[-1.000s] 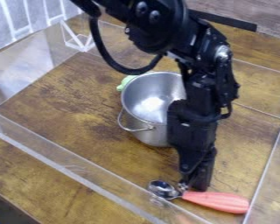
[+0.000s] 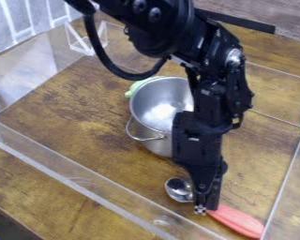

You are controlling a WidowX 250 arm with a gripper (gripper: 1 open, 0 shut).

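My black gripper (image 2: 202,202) points down at the lower right of the camera view, shut on a spoon with a red handle (image 2: 235,221). The spoon's metal bowl (image 2: 179,188) shows just left of the fingertips, and the red handle runs down to the right. Behind my gripper, a steel pot (image 2: 154,105) with a wire side handle stands on the wooden surface, partly hidden by the arm.
Clear barriers (image 2: 78,192) run along the front left and the right side. A small green item (image 2: 135,86) lies behind the pot. The wooden surface left of the pot is clear.
The spoon has turned and shifted with my gripper: its bowl is higher up and the end of its red handle lower. The pot looks unmoved.
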